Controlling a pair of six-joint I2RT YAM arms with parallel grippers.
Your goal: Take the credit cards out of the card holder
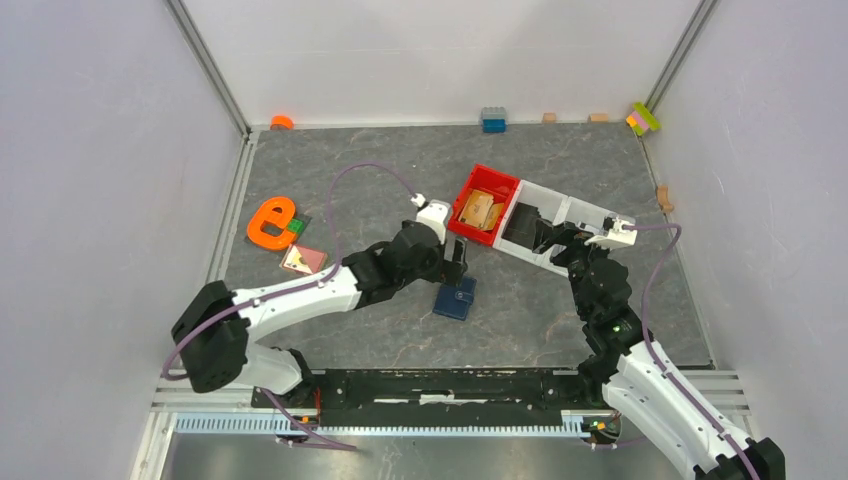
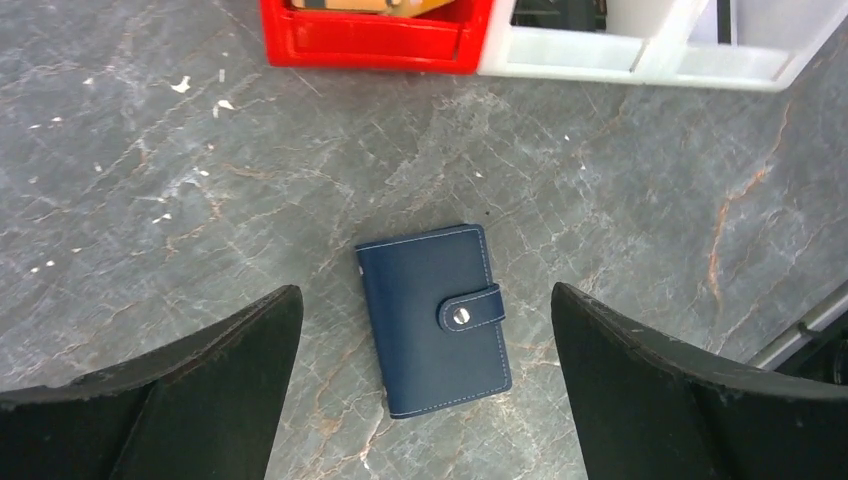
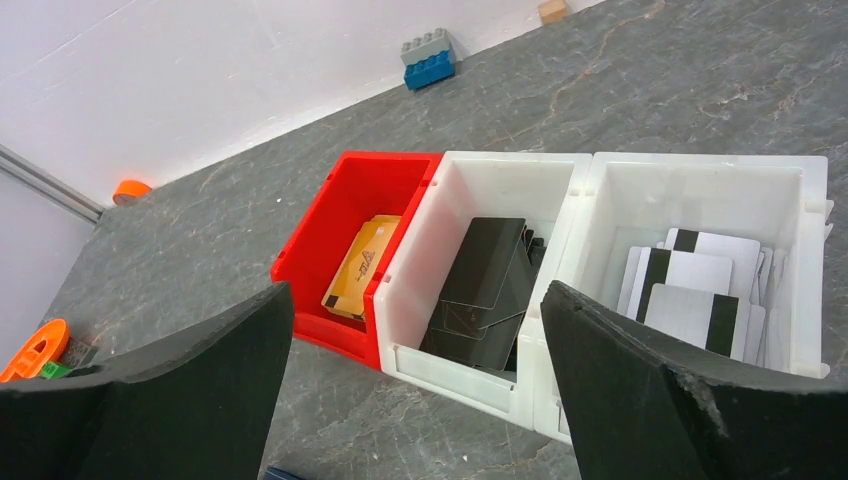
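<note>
A dark blue card holder (image 2: 420, 340) with a snap strap lies closed on the grey table, centred in the left wrist view and low centre in the top view (image 1: 450, 305). My left gripper is open above it, the holder framed between the fingers and nothing held. My right gripper is open over the front of the three bins, with nothing held. No cards show outside the holder apart from those in the bins.
A red bin (image 3: 300, 260) holds yellow cards, a white bin (image 3: 408, 280) black cards, another white bin (image 3: 805, 270) white cards. Orange toy (image 1: 265, 225) and a small square piece lie at left. The table around the holder is clear.
</note>
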